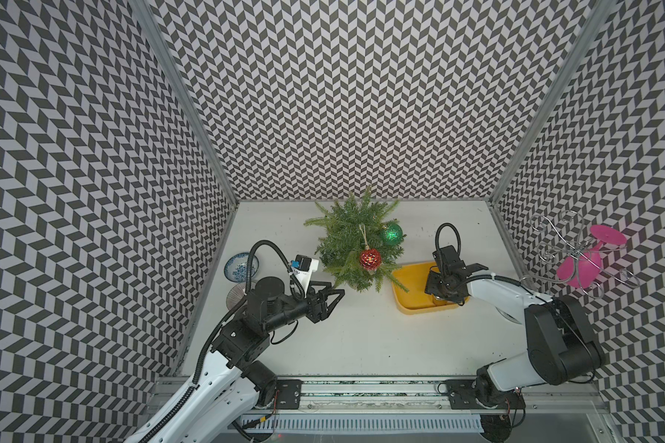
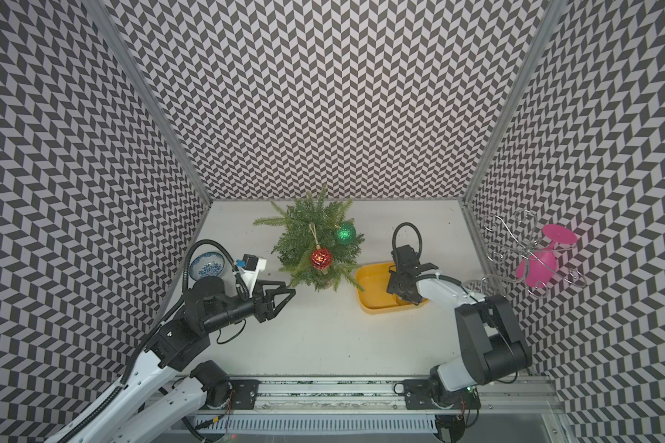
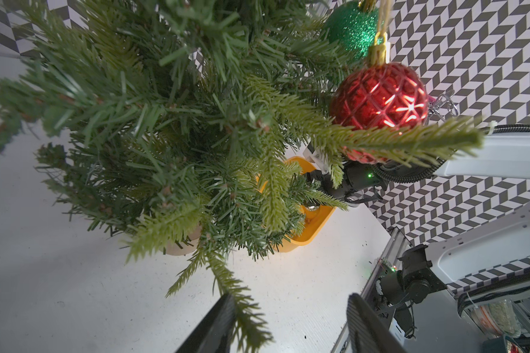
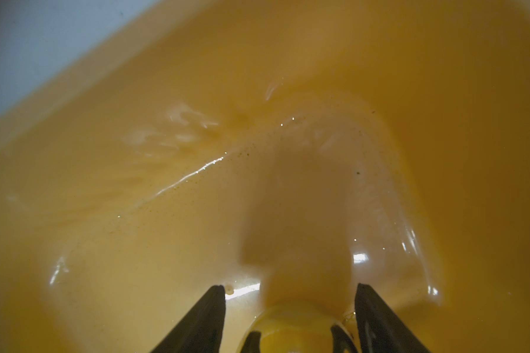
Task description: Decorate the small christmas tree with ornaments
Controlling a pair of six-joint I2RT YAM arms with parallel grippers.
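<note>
The small Christmas tree [image 1: 351,240] stands at the middle of the table. A red ornament [image 1: 370,258] hangs by a gold loop at its front, and a green ornament [image 1: 392,234] is on its right side. My left gripper is open and empty, in front of the tree to the left. My right gripper reaches down into the yellow tray [image 1: 412,306]. Between its parted fingers, at the bottom of the right wrist view, sits a shiny yellow-gold ball [image 4: 294,338]. A gap shows beside the ball on the left; its lower part is cut off.
A blue patterned bowl [image 1: 238,267] sits at the left edge, partly behind my left arm. On the right stands a pink object with curled wire [image 1: 583,267]. Bare table [image 1: 369,339] lies between the arms at the front.
</note>
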